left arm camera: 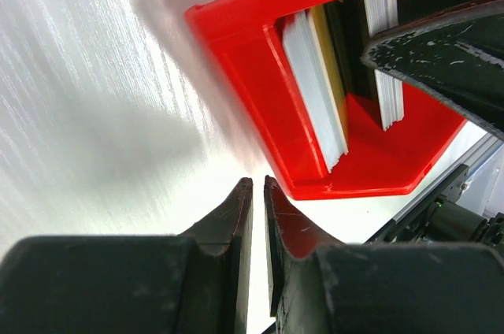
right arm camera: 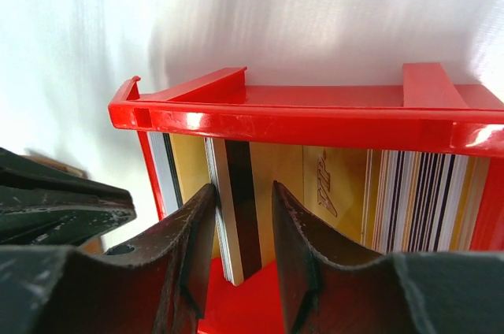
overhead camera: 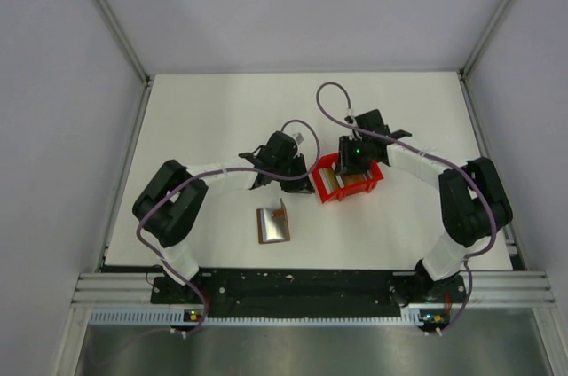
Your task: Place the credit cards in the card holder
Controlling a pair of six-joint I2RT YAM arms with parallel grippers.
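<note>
A red holder (overhead camera: 376, 179) full of cards stands right of the table's centre. My right gripper is shut on a stack of cards (right arm camera: 243, 224) inside it, tight along the stack's edge. My left gripper is shut just outside the holder's near corner, left of it in the top view; whether anything is between its tips is not visible. More cards (left arm camera: 313, 82) stand in the holder's end.
A small silver-fronted object (overhead camera: 273, 225) lies on the table below my left gripper. The table (overhead camera: 204, 110) is clear at the back and sides.
</note>
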